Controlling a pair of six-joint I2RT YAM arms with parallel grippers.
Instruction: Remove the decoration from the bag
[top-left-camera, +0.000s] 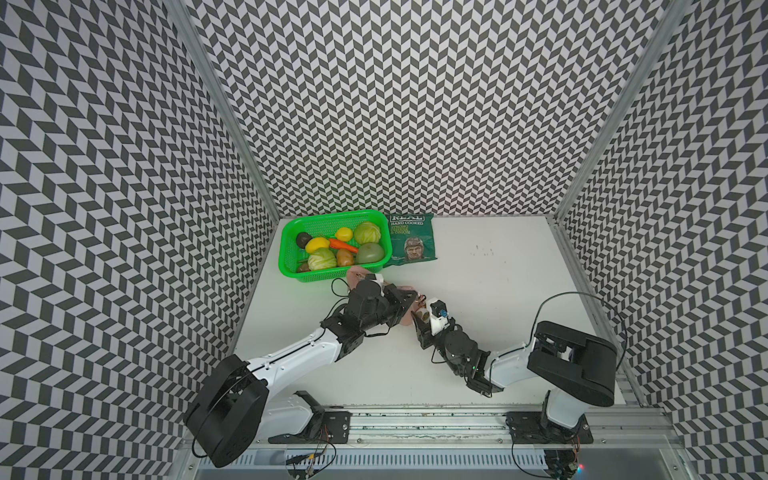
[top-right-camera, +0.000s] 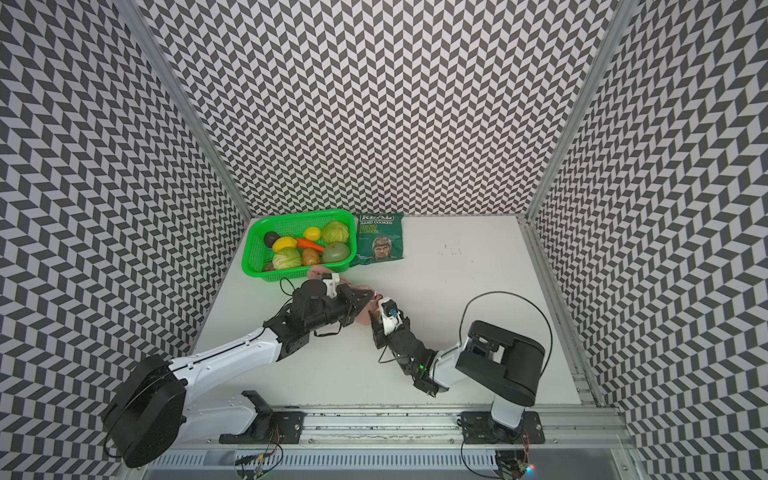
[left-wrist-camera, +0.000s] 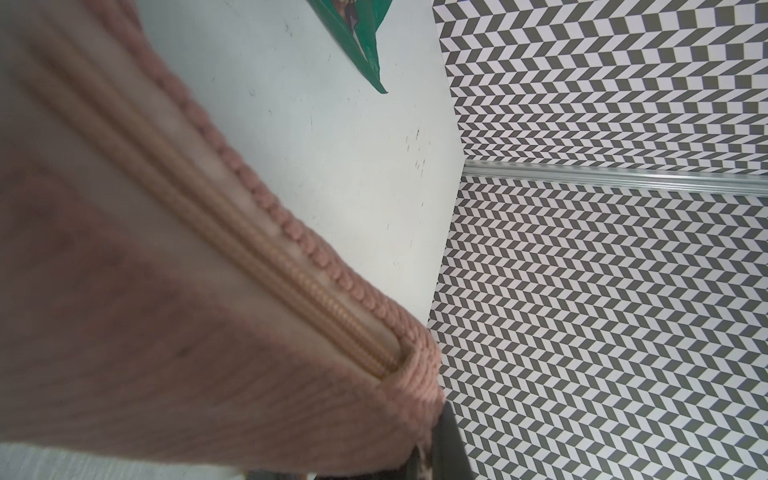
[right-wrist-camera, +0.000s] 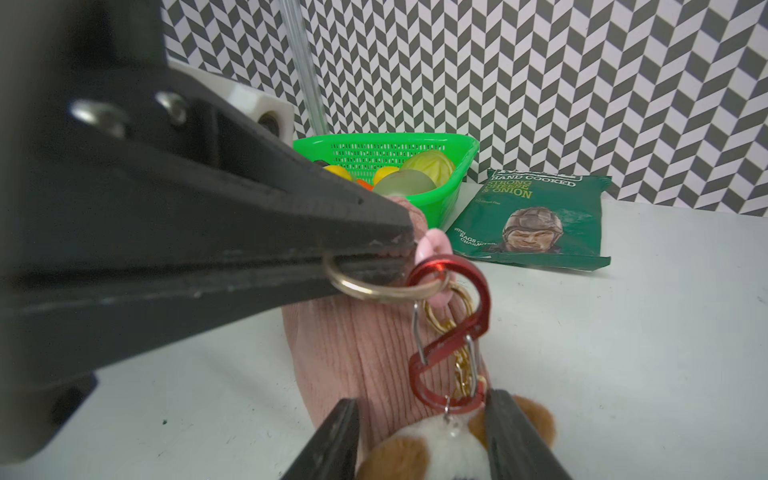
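The pink ribbed bag (left-wrist-camera: 240, 384), a zip along its top, lies under my left gripper (top-left-camera: 413, 297). In the right wrist view the left gripper's dark fingers (right-wrist-camera: 200, 240) are closed together, a thin gold ring (right-wrist-camera: 384, 289) emerging between them. That ring runs through a red S-shaped carabiner (right-wrist-camera: 448, 348), beside a pink loop (right-wrist-camera: 433, 244) and gold chain. Below the carabiner hangs a white-and-brown plush decoration (right-wrist-camera: 448, 448), mostly cut off by the frame. My right gripper is open, its two fingertips either side of the carabiner's lower end and the plush's top.
Behind the bag stands a green basket (top-left-camera: 281, 249) full of toy fruit and vegetables. A green crisp packet (top-left-camera: 412, 238) lies to its right. White table (top-left-camera: 512, 280) is bare on the right side.
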